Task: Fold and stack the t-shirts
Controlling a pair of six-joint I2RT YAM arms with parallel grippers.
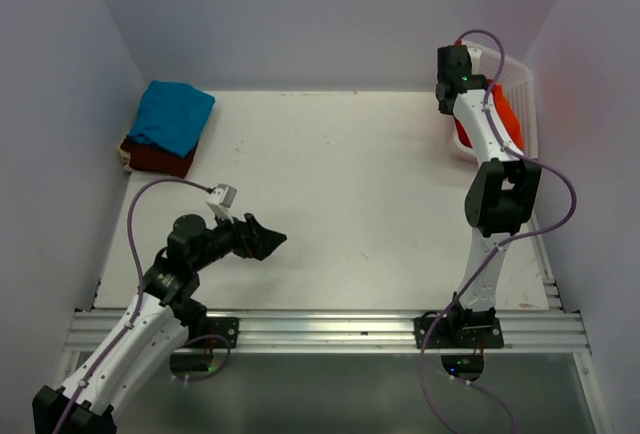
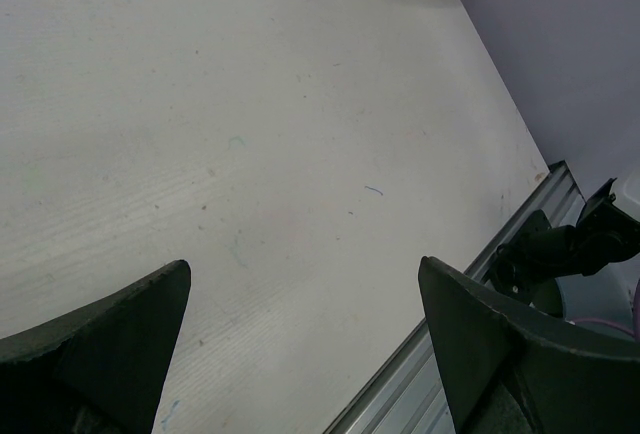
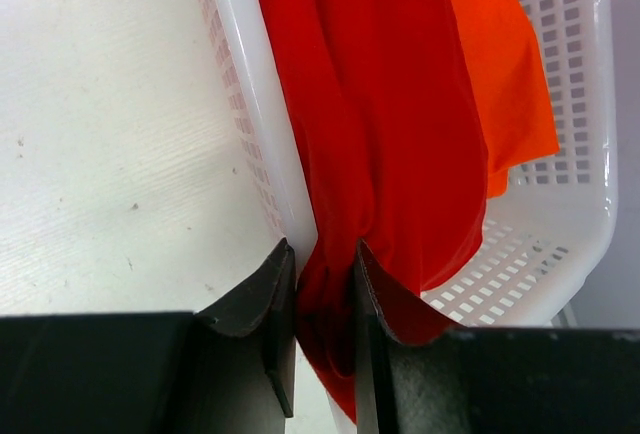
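A white mesh basket (image 1: 523, 94) at the back right holds red shirts (image 3: 380, 114) and an orange one (image 3: 510, 74). My right gripper is at the basket's left rim with red cloth between its fingers, which are partly apart. My left gripper (image 1: 262, 236) hangs open over the front left of the table, with only bare table below it in the left wrist view. At the back left lies a folded pile, a blue shirt (image 1: 172, 114) on top of brown and beige cloth (image 1: 150, 161).
The white table (image 1: 330, 194) is clear across its middle. Walls stand at the back and both sides, and a metal rail (image 1: 320, 324) runs along the front edge.
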